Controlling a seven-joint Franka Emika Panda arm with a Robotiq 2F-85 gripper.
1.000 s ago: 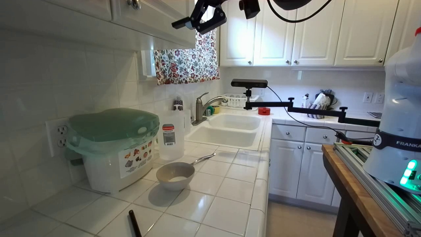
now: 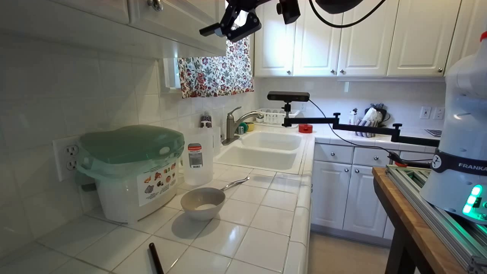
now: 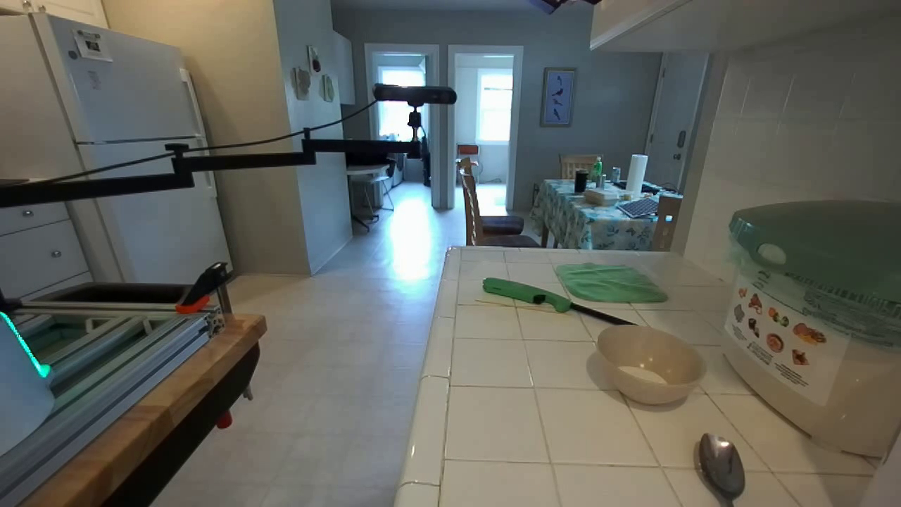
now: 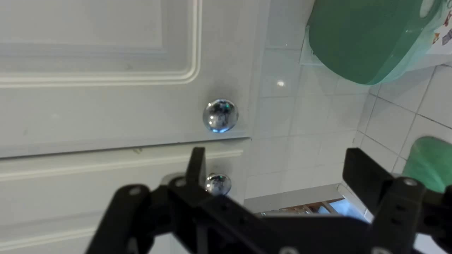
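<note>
High up beside the wall cabinets, my gripper (image 2: 217,35) stands open, its two black fingers well apart. In the wrist view nothing lies between the fingertips; the cabinet door (image 4: 97,110) with a round metal knob (image 4: 220,115) is in front, and a second knob (image 4: 218,184) is partly covered by one finger. Far below on the tiled counter sit a beige bowl (image 3: 650,363), a metal spoon (image 3: 720,466), a green-handled tool (image 3: 525,293) with a dark shaft, and a green cloth (image 3: 609,282). None of these is touched by the gripper.
A white bin with a green lid (image 2: 132,144) stands against the tiled wall, a clear bottle (image 2: 198,157) beside it. Beyond is the sink (image 2: 269,153) with its faucet (image 2: 233,125). A camera on a black arm (image 2: 315,120) reaches over the counter edge. The front counter is mostly clear.
In exterior view 1 my gripper has shifted very slightly downward. The objects on the counter stand where they were.
</note>
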